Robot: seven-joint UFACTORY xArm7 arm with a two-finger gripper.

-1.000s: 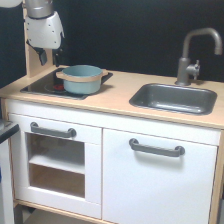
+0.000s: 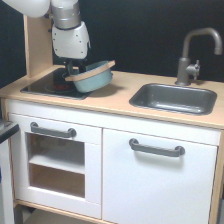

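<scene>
A teal pot (image 2: 95,83) is at the stove's right edge, tilted, its right side higher than its left. A tan strip (image 2: 92,71) runs along its upper edge. My gripper (image 2: 73,69), dark under the white wrist, is at the pot's left upper side. Its fingers are small and dark here, so whether they are open or shut on the pot cannot be made out. Part of the pot's left side is hidden behind them. Whether the pot's bottom touches the surface is unclear.
The black stove top (image 2: 50,86) lies beneath and left of the pot. Bare wooden counter (image 2: 122,92) separates it from the metal sink (image 2: 172,98), with the faucet (image 2: 190,58) behind. A white oven door (image 2: 56,160) and cabinet door (image 2: 150,185) are below.
My gripper has come down and right, from above the stove's back left to the pot. The pot, level before, now tilts and has shifted right.
</scene>
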